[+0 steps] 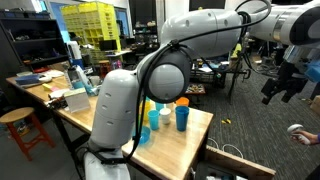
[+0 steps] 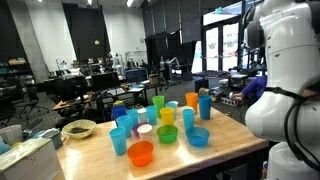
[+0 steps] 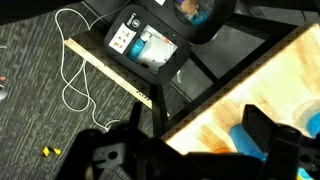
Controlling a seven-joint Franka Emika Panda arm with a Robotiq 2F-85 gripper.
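Past the table's edge, over the floor, my gripper hangs open with nothing between its fingers. In the wrist view the gripper is spread wide, above the edge of the wooden table. Cups and bowls stand on the table: a dark blue cup, an orange cup, a yellow cup, a light blue cup, an orange bowl, a green bowl and a blue bowl. My gripper is apart from all of them. Part of a blue cup shows beside one finger.
Below the gripper, beside the table, are black bins and a wooden strip on the floor. A woven basket and a white box occupy the table's left side. The floor beyond the table has a white cable and black bins on it.
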